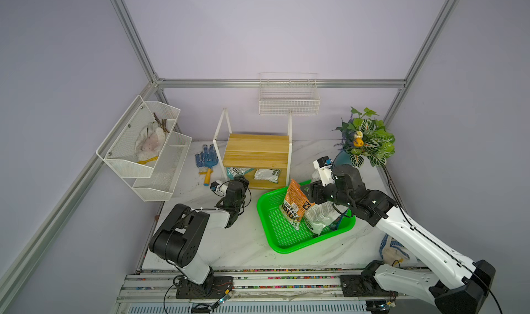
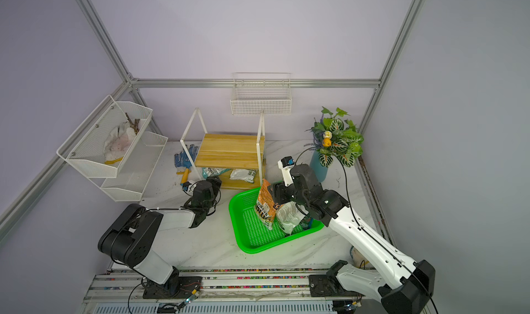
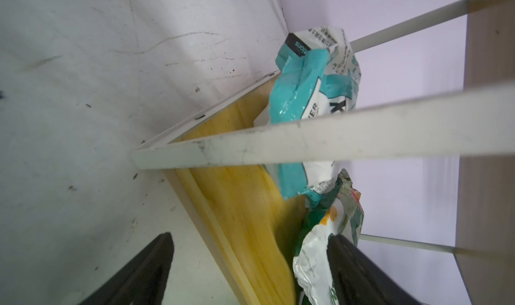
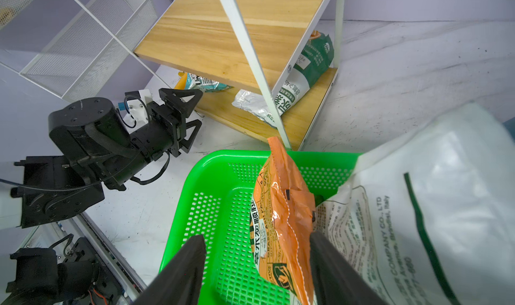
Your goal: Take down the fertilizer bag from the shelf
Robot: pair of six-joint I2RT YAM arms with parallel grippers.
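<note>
On the lower board of the wooden shelf (image 1: pixel 256 143) lie two bags. The teal and white bag (image 3: pixel 300 90) is at its left end, partly behind a white frame bar in the left wrist view. Further right is the white and green bag (image 4: pixel 305 71), under the upper board. My left gripper is in front of the shelf's left end, its fingers apart and empty. Over the green basket (image 4: pixel 201 219) hangs my right gripper, open. An orange bag (image 4: pixel 281 219) stands in the basket below and between its fingers, not visibly gripped.
A large white bag (image 4: pixel 429 197) fills the basket's right side. A plant in a blue vase (image 2: pixel 319 165) stands at the back right. Blue gloves (image 1: pixel 207 156) lie left of the shelf, below wall baskets (image 1: pixel 160 170). The tabletop left of the basket is bare.
</note>
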